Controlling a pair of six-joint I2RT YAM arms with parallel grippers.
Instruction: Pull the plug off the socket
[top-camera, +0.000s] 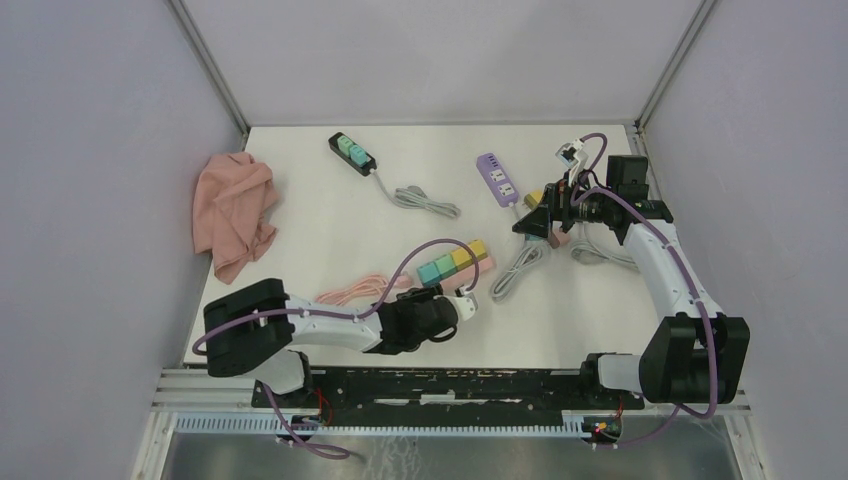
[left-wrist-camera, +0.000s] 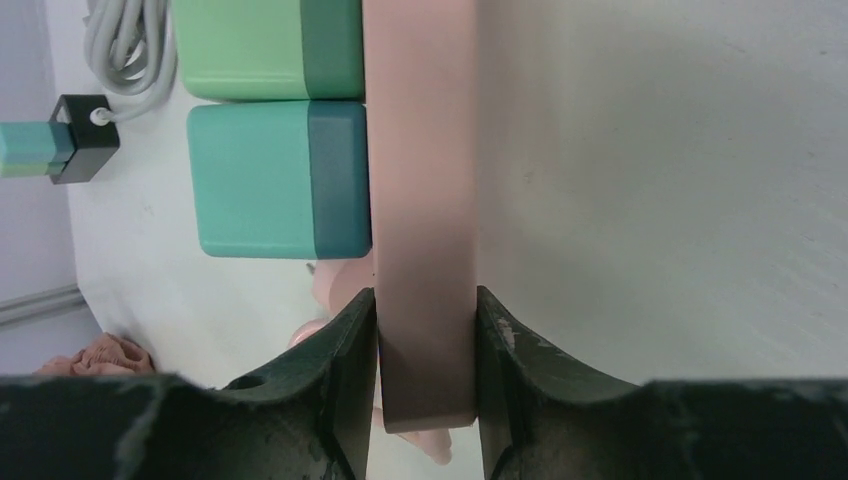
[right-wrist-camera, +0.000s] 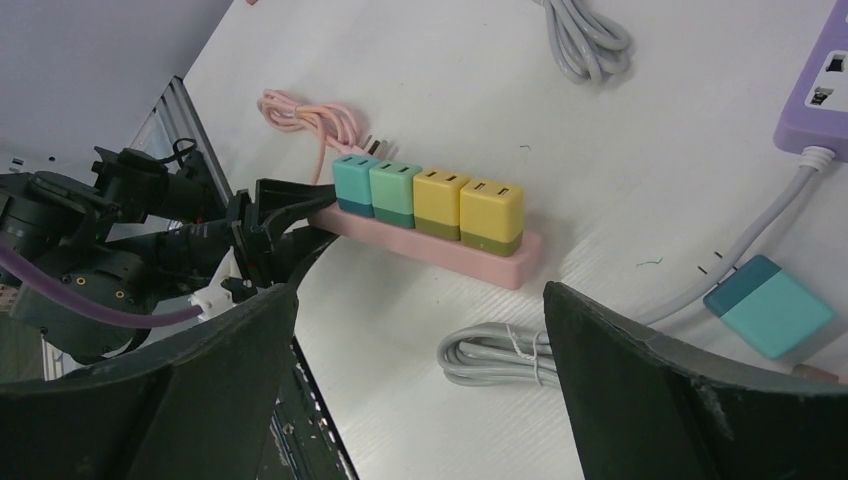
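A pink power strip (left-wrist-camera: 425, 150) with teal, green and yellow plugs in a row lies on the table, front centre. At its left end, my left gripper has a finger close against each side of the strip. In the right wrist view, the yellow plug (right-wrist-camera: 492, 212) sits at the strip's far end and the teal plug (right-wrist-camera: 353, 180) nearest the left gripper. My right gripper is open and empty above the right side. A pink cord (right-wrist-camera: 310, 118) with bare prongs lies to the left of the strip.
A purple power strip (top-camera: 497, 180) and a black one (top-camera: 353, 154) stand further back. A coiled grey cord (top-camera: 520, 270) lies to the strip's right, and a pink cloth (top-camera: 235, 215) at the left edge. The table's front right is bare.
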